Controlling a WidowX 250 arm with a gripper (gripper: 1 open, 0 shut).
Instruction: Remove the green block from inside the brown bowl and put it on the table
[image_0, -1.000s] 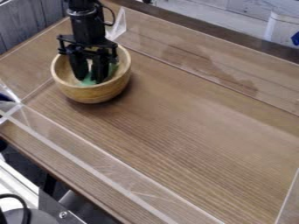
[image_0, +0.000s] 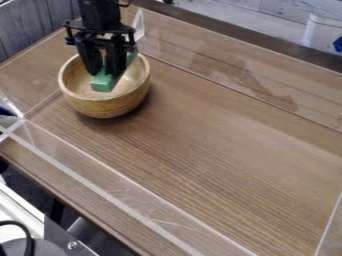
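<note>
The green block (image_0: 102, 82) is slanted between the fingers of my black gripper (image_0: 103, 66), which is shut on it. Its lower end is down inside the brown bowl (image_0: 114, 106). From this angle I cannot tell how far the block is clear of the bowl's floor. The bowl stands at the upper left of the wooden table, and the gripper reaches down over it from the back.
Bare table lies to the right and in front of the bowl. At the back right edge sits a white and blue object (image_0: 322, 32). Cables and a grey round part (image_0: 16, 243) are off the table at the lower left.
My gripper has risen from inside the bowl, and the green block has come up with it, showing more of its side. The bowl has stayed in place.
</note>
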